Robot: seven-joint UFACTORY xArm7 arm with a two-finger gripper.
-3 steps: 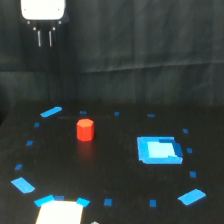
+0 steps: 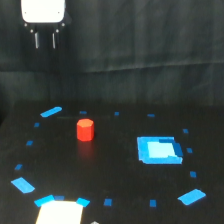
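A red block point(image 2: 85, 129), which looks cylindrical or many-sided, stands on the black table left of the middle. To the right, a blue-edged square point(image 2: 142, 149) with a white piece point(image 2: 160, 150) inside it lies on the table. High in the upper left hangs my white gripper point(image 2: 46, 41), far above the red block and left of it. Its two thin fingers point(image 2: 37, 40) point down and are spread apart, with nothing between them.
Blue tape strips point(image 2: 52, 112) and small blue squares mark the table. A bright white object point(image 2: 60, 213) sits at the lower left edge. Behind hangs a dark curtain point(image 2: 140, 50). Between the red block and the blue-edged square the table is clear.
My gripper's fingers are farther apart than one second ago, and the gripper sits very slightly lower. The red block and the blue-edged square have not moved.
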